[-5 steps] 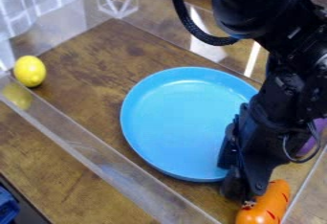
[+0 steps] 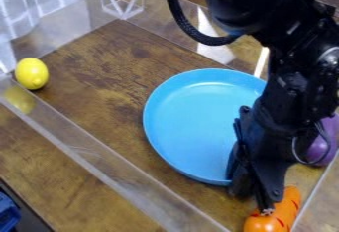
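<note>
My black gripper [image 2: 265, 188] is low at the right, at the edge of a blue plate [image 2: 185, 117] and partly covering it. Its tips are beside an orange carrot [image 2: 273, 219] at the bottom right. It looks shut, and I see nothing held between its fingers.
A purple object [image 2: 319, 149] is partly hidden behind the arm at the right. A yellow lemon [image 2: 32, 72] lies at the left. Clear walls border the wooden surface [image 2: 93, 92]. A dark blue item [image 2: 7, 216] shows at the lower left corner.
The blue plate has shifted to the right, and my gripper has moved slightly with it over the last second.
</note>
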